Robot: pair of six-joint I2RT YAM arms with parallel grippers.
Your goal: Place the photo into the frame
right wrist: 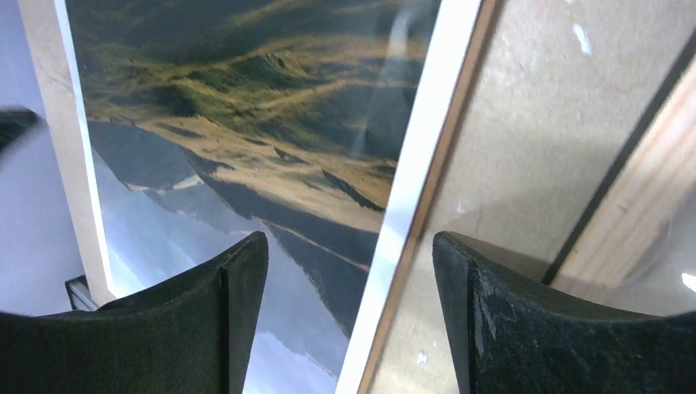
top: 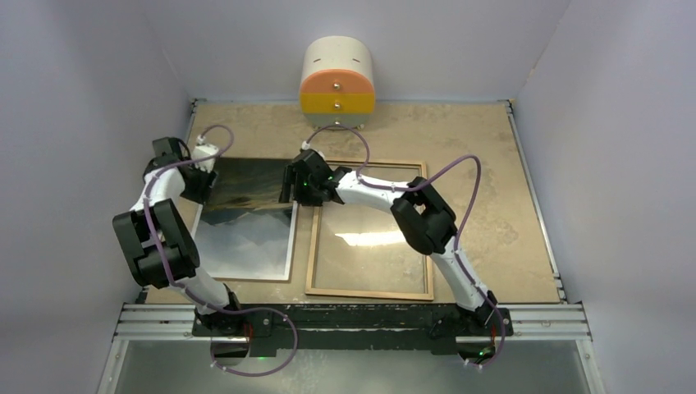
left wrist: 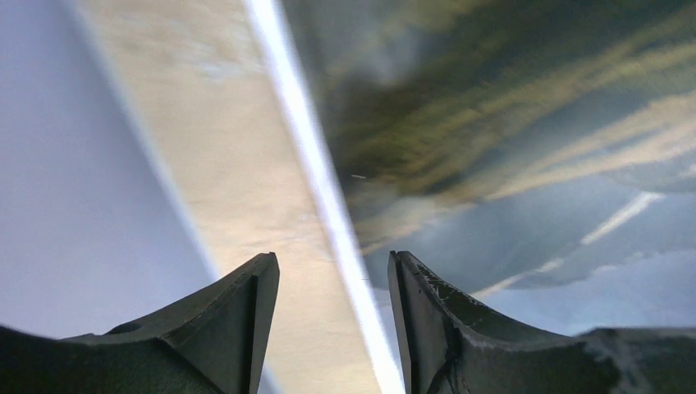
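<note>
A dark landscape photo with a white border (top: 246, 246) lies flat on the left of the board, its top end toward me. Right of it lies the empty-looking light wood frame (top: 369, 293) with a glossy pane inside. Over the photo's left border is my left gripper, its fingers apart on either side of the white edge, nothing gripped. My right gripper stands open above the photo's right border, one finger over the picture and the other over the bare gap. Whether either gripper touches the photo, I cannot tell.
Behind the work area stands a small drawer cabinet (top: 336, 82) with orange and yellow drawers. Only a narrow strip separates photo and frame. The left wall (left wrist: 74, 205) is close beside my left gripper. Free board (top: 492, 180) extends to the right.
</note>
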